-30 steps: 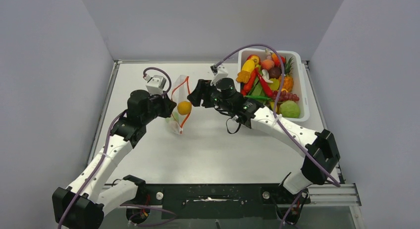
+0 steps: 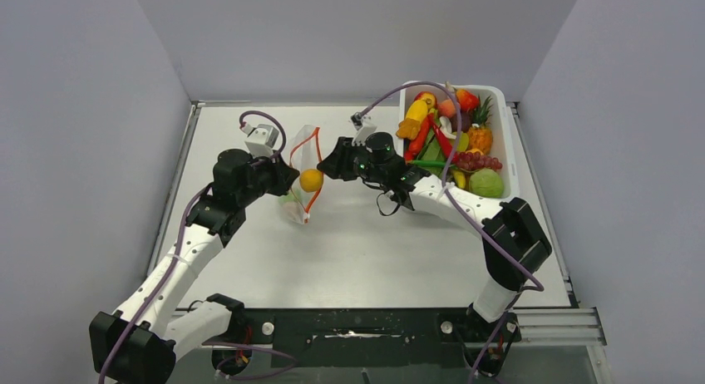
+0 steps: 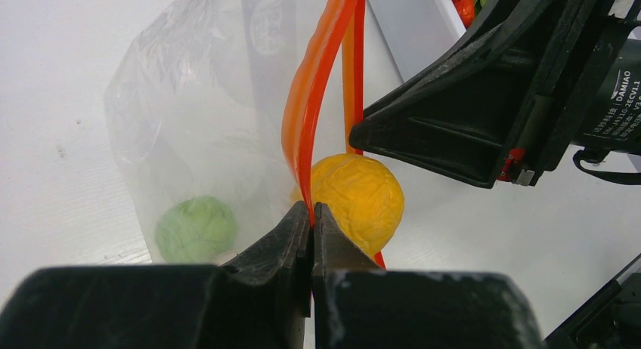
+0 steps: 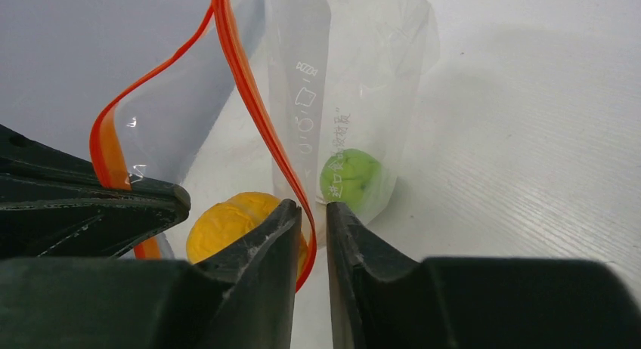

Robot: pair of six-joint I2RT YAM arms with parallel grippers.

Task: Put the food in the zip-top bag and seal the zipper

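Observation:
The clear zip top bag (image 2: 305, 151) stands on the table with its orange-edged mouth facing up. Inside, low down, a green round food (image 3: 196, 230) shows through the plastic. A yellow-orange round food (image 3: 361, 199) sits at the mouth, between the two zipper edges. My left gripper is shut on the near zipper edge (image 3: 306, 137) of the bag. Opposite it, my right gripper stands part open beside the orange food. In the right wrist view a zipper edge (image 4: 261, 111) runs down behind its narrow gap; whether it touches the fingers is unclear.
A white bin (image 2: 510, 135) full of toy fruit and vegetables stands at the back right, close behind the right arm. Table space (image 2: 357, 259) in front of both grippers is clear.
The right gripper's fingers are now closer together. The left arm and the bag have barely shifted.

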